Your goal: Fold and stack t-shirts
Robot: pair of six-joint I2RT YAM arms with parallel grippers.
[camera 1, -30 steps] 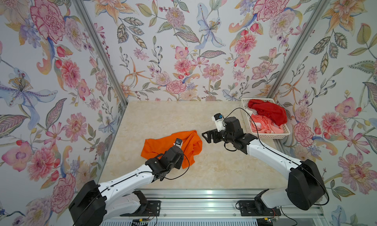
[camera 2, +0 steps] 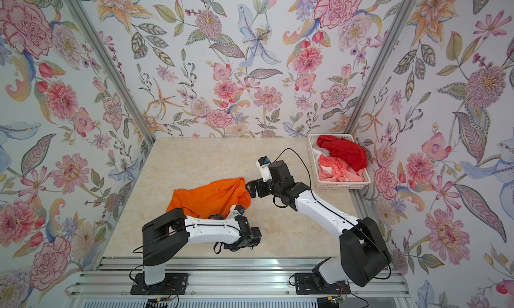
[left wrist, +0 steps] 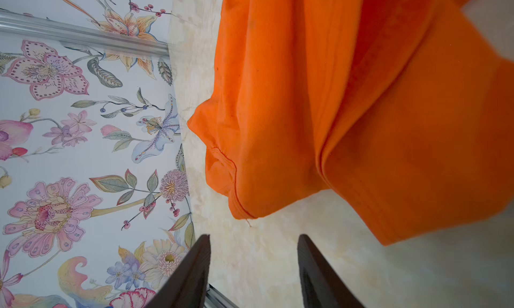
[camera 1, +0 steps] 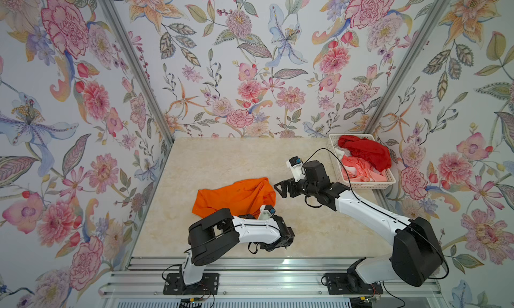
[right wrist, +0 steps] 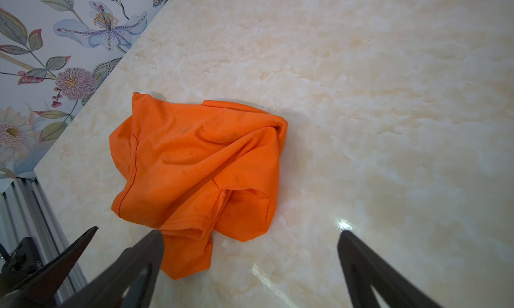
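An orange t-shirt [camera 1: 230, 195] lies crumpled and creased on the table, left of centre. My left gripper is low by its near edge; in the left wrist view its two fingers stand apart with nothing between them, the cloth just beyond. In the top views that arm partly hides the shirt's near side. My right gripper hovers right of the shirt, fingers wide apart and empty, the shirt seen between and beyond them in the right wrist view.
A white basket [camera 1: 389, 182] with red [camera 1: 369, 150] and pink [camera 1: 358, 168] clothes stands at the back right. The back of the table [camera 1: 241, 155] and the area right of the shirt are otherwise bare. Wallpapered walls and metal rails border the table.
My left arm has swung to the right and turned across the shirt's near side, its wrist moving toward the front middle. The right arm has barely moved. The shirt looks much the same.
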